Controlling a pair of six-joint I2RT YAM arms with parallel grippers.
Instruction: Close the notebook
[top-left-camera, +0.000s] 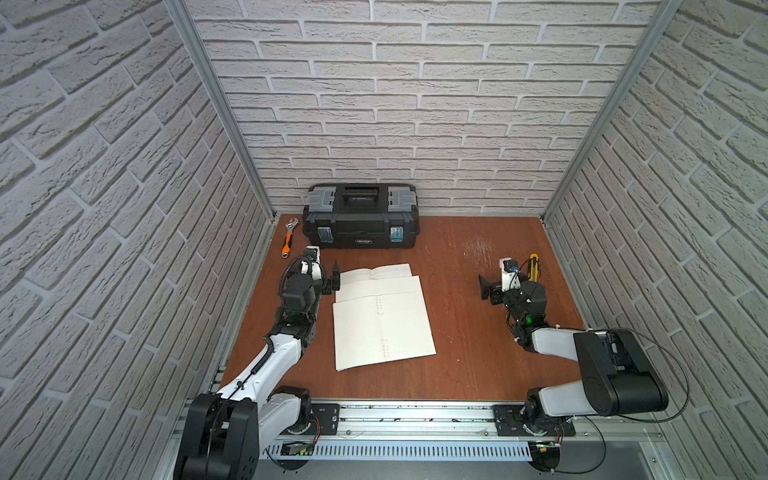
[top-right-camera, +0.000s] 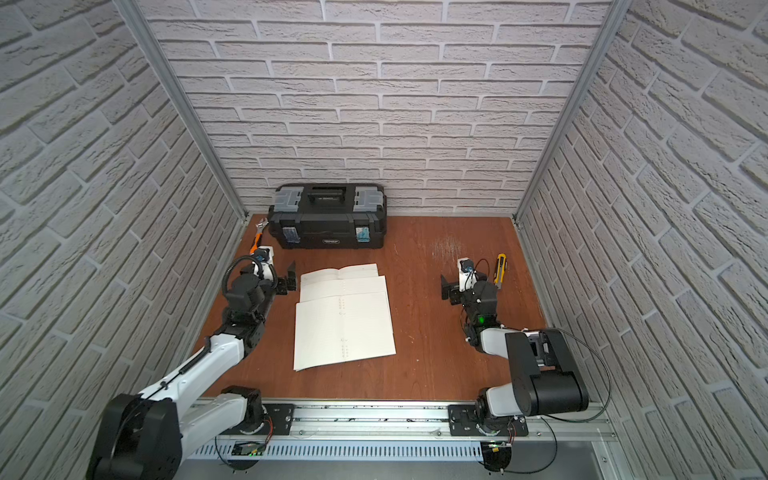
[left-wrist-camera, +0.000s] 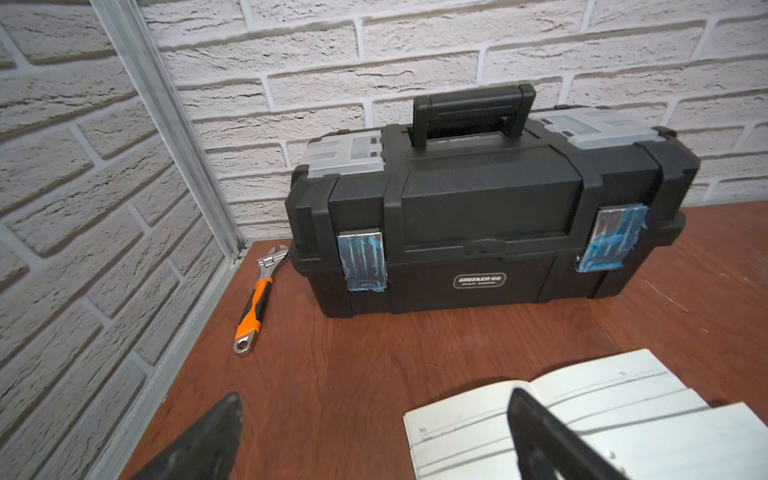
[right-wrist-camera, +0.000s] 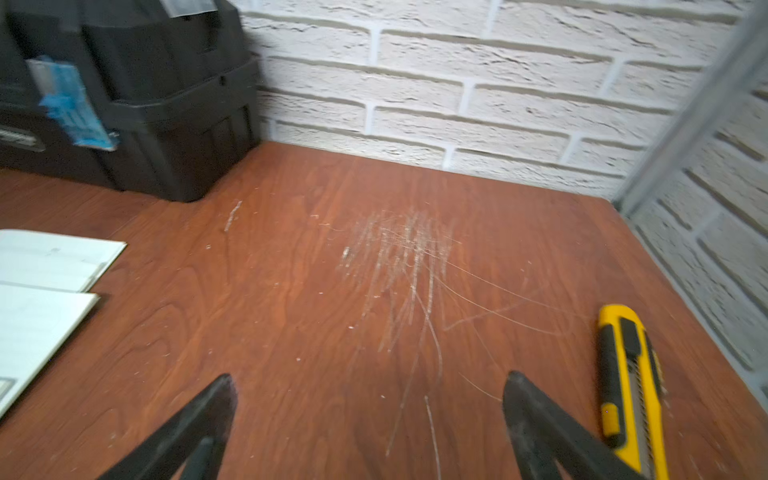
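Note:
The large notebook (top-left-camera: 382, 328) lies open and flat on the table, its blank pages facing up, a row of holes down its middle. Its back edge overlaps a second open notebook (top-left-camera: 373, 273) with lined pages, whose front part is hidden. My left gripper is open, just left of the notebooks' back part, with nothing between its fingers. Well to the right of the notebooks, over bare table, my right gripper is open and empty too.
A black toolbox (top-left-camera: 361, 220) stands behind the notebooks. An orange-handled wrench (left-wrist-camera: 254, 308) lies at the left wall. On the right lies a yellow utility knife (right-wrist-camera: 632, 392). Bare table (top-left-camera: 460, 336) stretches between the notebooks and the right arm.

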